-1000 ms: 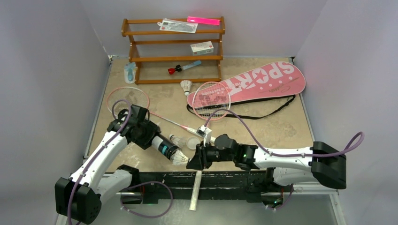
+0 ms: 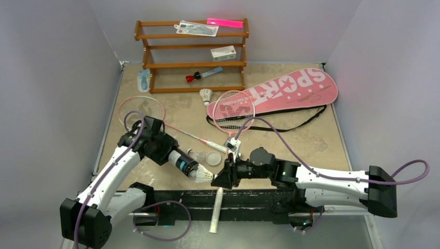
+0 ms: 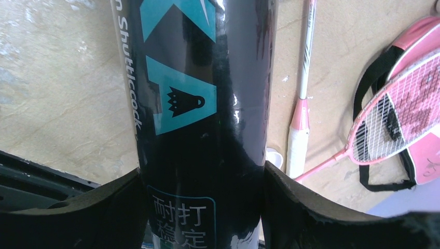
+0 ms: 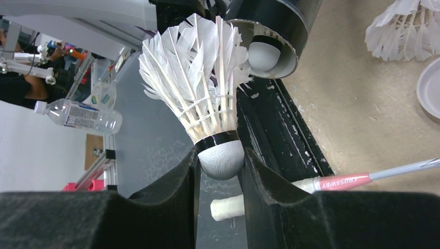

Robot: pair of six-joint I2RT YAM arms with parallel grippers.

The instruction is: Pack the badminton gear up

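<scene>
My left gripper is shut around the black shuttlecock tube (image 3: 205,93), which is tilted with its open end toward the right arm. Inside the tube's mouth (image 4: 298,57) a white cork tip shows in the right wrist view. Shut on the cork of a feathered shuttlecock (image 4: 200,88), my right gripper holds it feathers first, close to the mouth; in that view it appears beside the opening. Another shuttlecock (image 2: 196,155) lies by the round white lid (image 2: 213,158). A further shuttlecock (image 2: 206,95) rests near the pink racket bag (image 2: 290,92).
One pink racket (image 2: 234,111) overlaps the bag; a second racket (image 2: 141,109) lies at the left, its shaft running toward the middle. A white racket handle (image 2: 216,210) juts past the front table edge. The wooden rack (image 2: 194,65) stands at the back.
My right gripper has moved up and slightly right with its shuttlecock. The left arm and tube look still.
</scene>
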